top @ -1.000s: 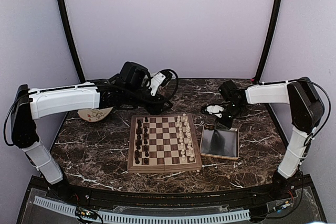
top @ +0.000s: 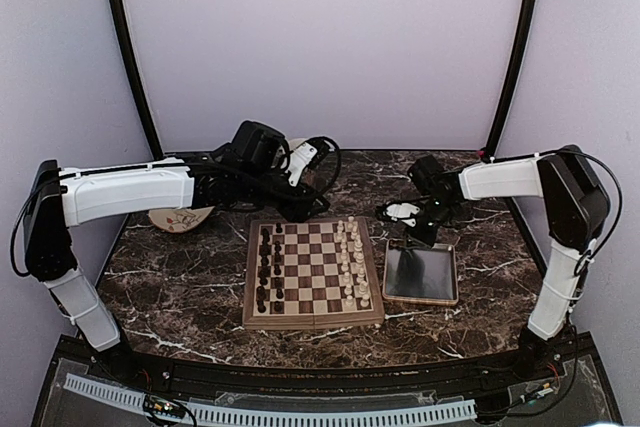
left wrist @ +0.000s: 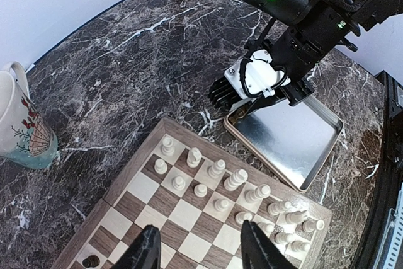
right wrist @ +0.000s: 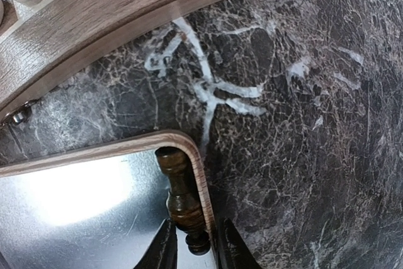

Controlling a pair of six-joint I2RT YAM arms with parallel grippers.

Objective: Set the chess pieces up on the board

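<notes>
The chessboard [top: 314,323] has two rows of white pieces [top: 359,259] along its right side and dark pieces [top: 264,269] along its left. A dark brown chess piece [right wrist: 182,203] lies on its side in a corner of the metal tray [top: 421,301], against the tray wall. Right above that piece, my right gripper is open, with the piece's knobbed end and the tray rim showing between its fingertips. My left gripper hangs over the board, open and empty.
A patterned mug [left wrist: 28,127] stands behind the board, and a decorated bowl [top: 180,220] is at the back left. Apart from the dark piece, the tray looks empty. Bare marble table [top: 180,292] lies left of the board.
My right gripper has moved slightly left, over the tray corner with the dark piece. The tray has shifted a little to the right. My left arm has moved only slightly.
</notes>
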